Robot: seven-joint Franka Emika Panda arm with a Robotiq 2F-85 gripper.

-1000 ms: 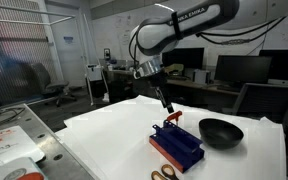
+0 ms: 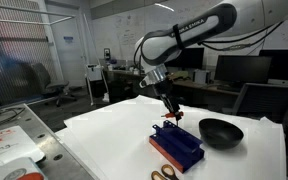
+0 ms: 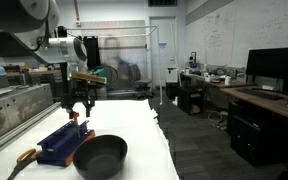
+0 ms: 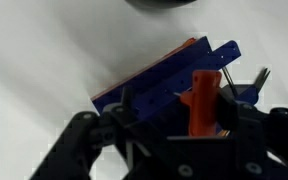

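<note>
A dark blue open box (image 2: 180, 147) with a red-orange side stands on the white table. From its far end rises an orange-red handled thing (image 4: 204, 102); its lower part is hidden and I cannot tell what tool it is. My gripper is lowered over that end of the box, pointing down, its fingers apart. In the wrist view the handle stands between the fingers, close to the right one, with a gap towards the left one. In exterior view 2 the gripper (image 3: 82, 108) hangs just above the box (image 3: 66, 143).
A black bowl (image 2: 221, 133) sits right beside the box. Scissors with orange-brown handles (image 2: 164, 174) lie at the box's near end. The table's left part is bare.
The gripper has come down and slightly to the right, onto the orange-red handle, which it now partly covers. The box, bowl and scissors have stayed in place.
</note>
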